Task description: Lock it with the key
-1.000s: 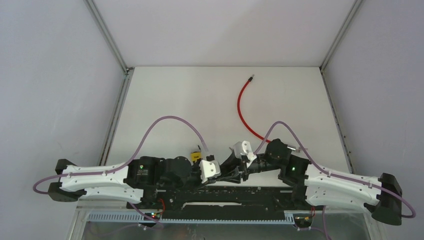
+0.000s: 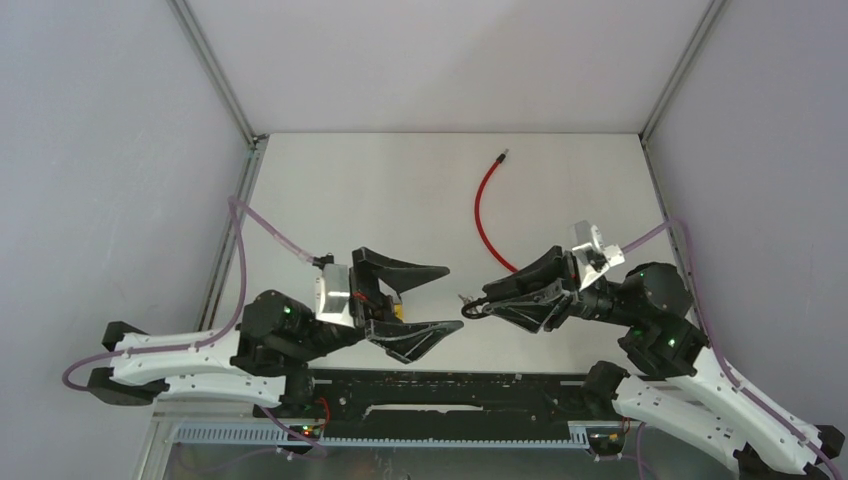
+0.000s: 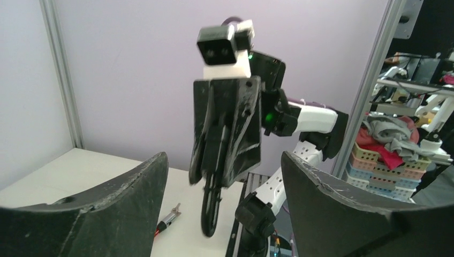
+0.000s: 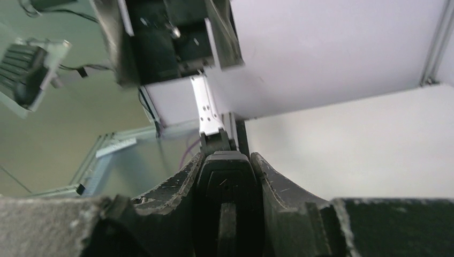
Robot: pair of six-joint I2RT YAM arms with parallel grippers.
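Note:
My right gripper [image 2: 490, 300] is shut on a black piece [image 3: 213, 152]. A dark loop [image 3: 211, 214] hangs below its fingers, above the table. On the table lies a red cable [image 2: 478, 208] with a silver tip [image 2: 505, 153] at the back. In the left wrist view its silver end piece [image 3: 169, 218] rests on the table, with a small metal part sticking out of it that looks like a key [image 3: 177, 208]. From above, the right gripper and arm hide that end. My left gripper [image 2: 448, 298] stands open, facing the right one, empty between its fingers.
Close beside the left fingers, partly hidden, is a yellow object [image 2: 398, 307]. A small silvery bit [image 2: 463, 298] shows near the right fingertips. The table [image 2: 360, 185] is bare across its back half except for the red cable. A black strip [image 2: 330, 390] runs along the front edge.
A second ago the grippers were close together near the front edge. Both have moved back and separated, the left opening and the right drawing rightward with the black piece. The back cable tip lies unmoved.

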